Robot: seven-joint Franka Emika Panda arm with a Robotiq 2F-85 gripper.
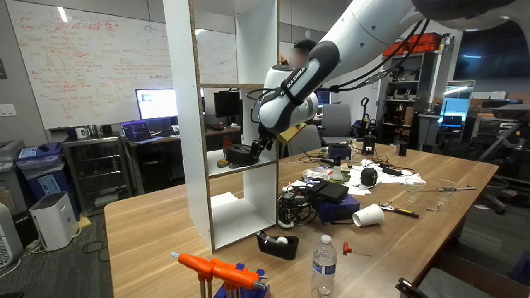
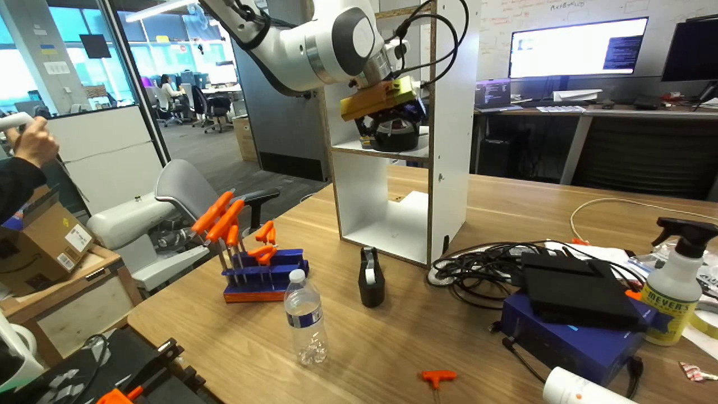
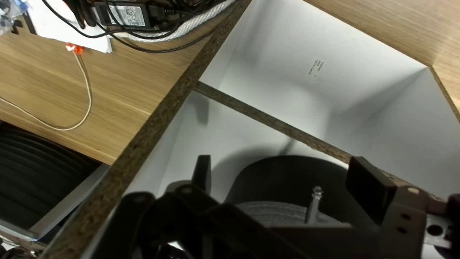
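A black round object [image 1: 238, 155] rests on the middle shelf [image 1: 216, 169] of the white shelf unit [image 1: 177, 119]. From above in the wrist view, the same round object [image 3: 276, 172] shows grey rings inside and an upright metal pin. My gripper is open over it, one finger towards its left side and the other towards its right. In exterior view 1 the gripper [image 1: 259, 148] reaches in at the object's right side; whether the fingers touch it cannot be told. Small roll-like items [image 1: 222, 163] lie at its front left.
The shelf's side walls and the board above [image 1: 231, 85] bound the space closely. Below, the bottom compartment [image 1: 241, 218] is mostly clear. On the table are a tape dispenser [image 1: 278, 246], a water bottle [image 1: 324, 268], orange-handled hex keys [image 1: 218, 270] and tangled cables [image 1: 296, 206].
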